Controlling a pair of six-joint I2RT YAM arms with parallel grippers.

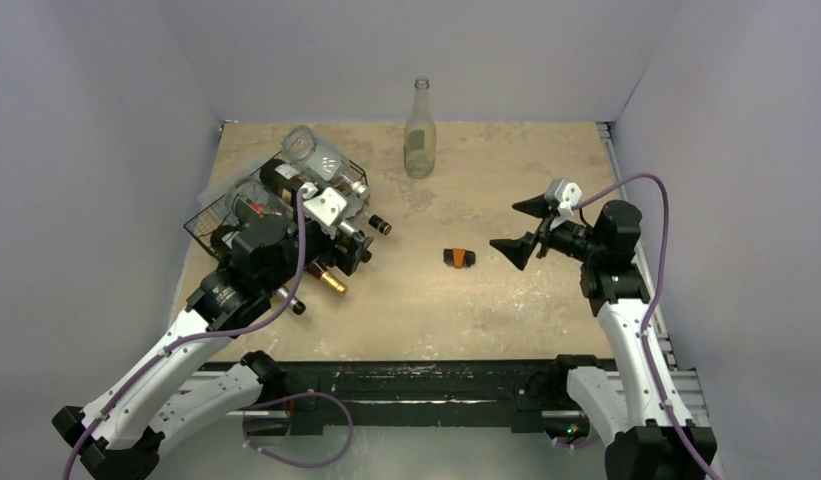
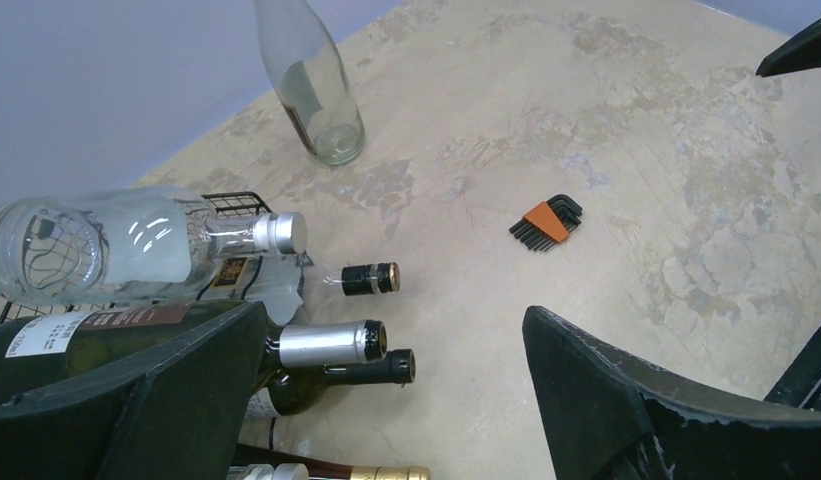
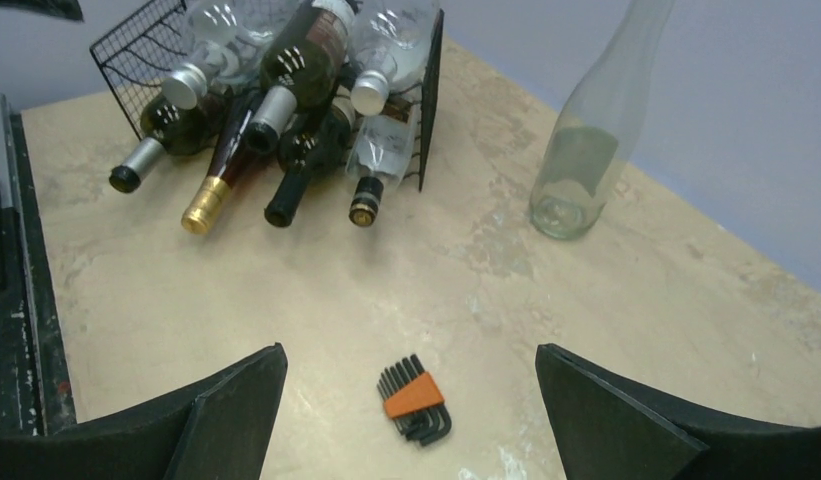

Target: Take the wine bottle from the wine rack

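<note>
The black wire wine rack [image 3: 131, 65] at the left back holds several bottles lying on their sides, necks toward the table's middle. Among them are a dark wine bottle with a silver neck [image 2: 331, 343], a clear bottle [image 2: 151, 250] with a silver cap, and a gold-necked one [image 3: 207, 203]. A clear, empty-looking bottle [image 1: 419, 145] stands upright on the table at the back centre. My left gripper hovers over the rack's front, open, with necks visible below and between its fingers. Toward the right side, my right gripper [image 1: 505, 228] is open and empty, away from every bottle.
A small orange-and-black hex key set [image 1: 459, 257] lies mid-table. Bare tabletop [image 1: 526, 315] spreads around it and to the right. Walls close in the back and both sides. A dark rail [image 1: 426, 383] runs along the front edge.
</note>
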